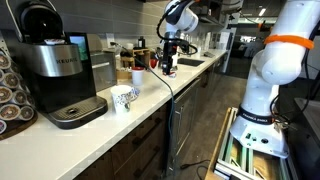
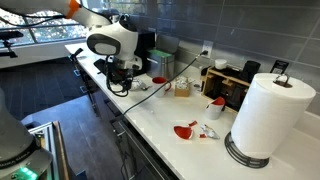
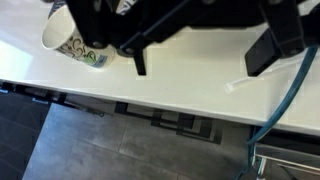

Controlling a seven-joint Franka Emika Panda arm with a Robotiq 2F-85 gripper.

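Observation:
My gripper is open over the counter, with nothing between its dark fingers. In the wrist view a white patterned mug lies off to the left of the fingers, partly cut by dark gripper parts. A thin white strip is on the counter near the right finger. Exterior view 1 has the gripper over the far part of the counter. From the other side, the gripper hangs near the counter's front edge, left of a red cup.
The coffee machine and a white mug occupy the near counter. A paper towel roll, a red item and a white-and-red cup stand right. A blue cable crosses the counter edge. Mid-counter is mostly bare.

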